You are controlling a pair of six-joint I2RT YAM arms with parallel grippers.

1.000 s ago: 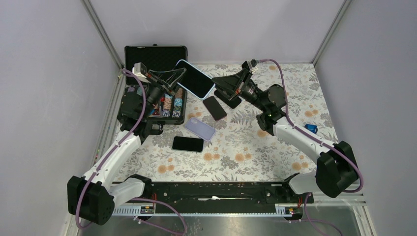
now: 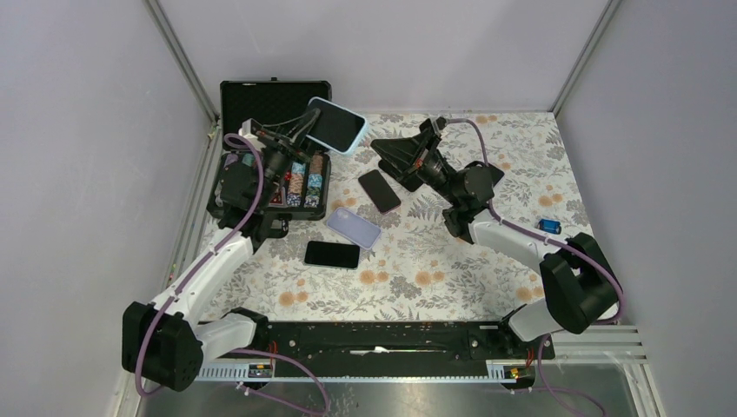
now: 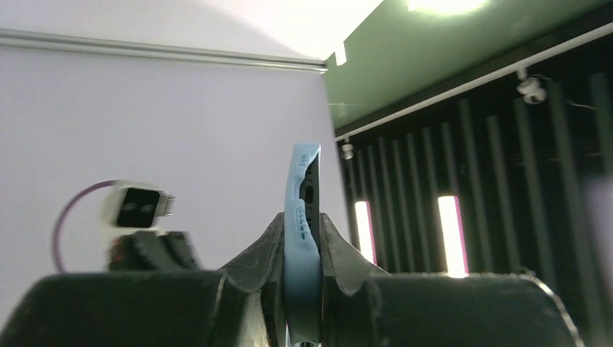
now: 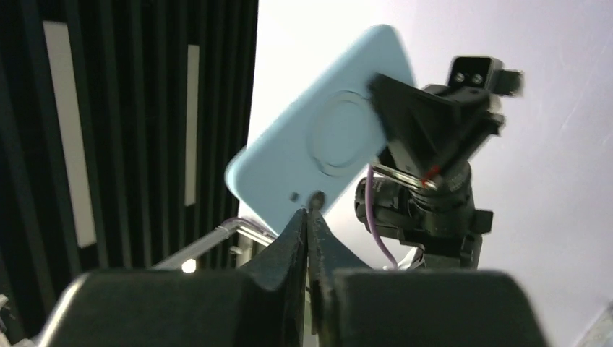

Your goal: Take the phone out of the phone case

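Observation:
The phone [image 2: 335,126], black screen up, shows inside a light-blue case [image 2: 361,137] that is held tilted above the table. My left gripper is shut on the cased phone at its far-left end. A wider strip of blue shows along the case's right end in the top view. My right gripper is shut with nothing between its fingers, apart from the case and to its right. In the right wrist view the case's back [image 4: 311,130] shows, blurred, beyond those fingertips.
Below on the patterned table [image 2: 417,295] lie a black phone [image 2: 332,254], a lilac case [image 2: 354,228] and a dark phone [image 2: 380,191]. An open black toolbox [image 2: 276,104] stands behind the left arm. A small blue object [image 2: 549,227] sits at right. The front middle is clear.
The left gripper has swung the cased phone up and away from the right gripper, tilting it differently.

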